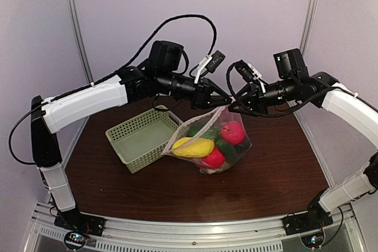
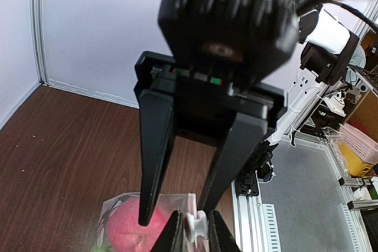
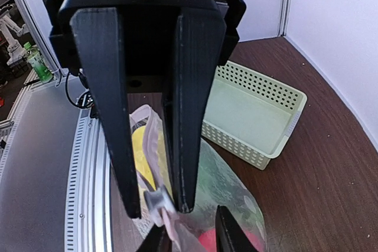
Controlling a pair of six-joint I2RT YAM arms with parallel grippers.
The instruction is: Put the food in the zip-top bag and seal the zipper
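The clear zip top bag (image 1: 195, 135) hangs by its upper corner from my left gripper (image 1: 227, 102), its mouth gaping at the left. Inside lie a yellow food (image 1: 194, 148), two red ones (image 1: 232, 133) and green ones (image 1: 225, 150). In the left wrist view, my left gripper is shut on the white zipper slider (image 2: 196, 226) at the bag's edge. My right gripper (image 1: 233, 108) is at the same corner, fingertips close to the left one's. Seen from its own wrist, the right gripper is part open, with the pink zipper strip (image 3: 177, 235) between its fingers.
The pale green basket (image 1: 137, 162) stands empty on the brown table, left of the bag. The table's front (image 1: 177, 199) is bare. Both grippers nearly touch above the bag, leaving little room between them.
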